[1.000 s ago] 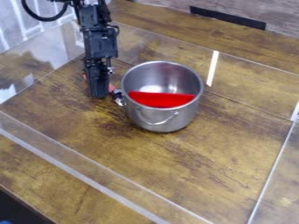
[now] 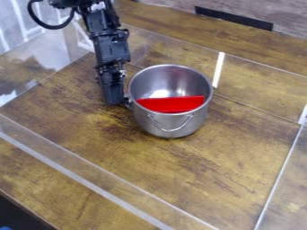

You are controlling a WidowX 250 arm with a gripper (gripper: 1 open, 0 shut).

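A steel pot (image 2: 171, 122) with a wire handle on its front stands right of centre on the wooden table, with a red piece (image 2: 167, 103) inside it. My gripper (image 2: 118, 97) hangs low just left of the pot, close against or beside its wall. It appears shut, though the fingertips are small and dark, and I see nothing clearly held between them.
The wooden table (image 2: 84, 171) is clear in front and to the right of the pot. Pale transparent edging or sheeting runs along the left, and a white strip (image 2: 218, 70) lies behind the pot on the right.
Over the last second the pot has shifted slightly to the right, and my arm has moved a little the same way.
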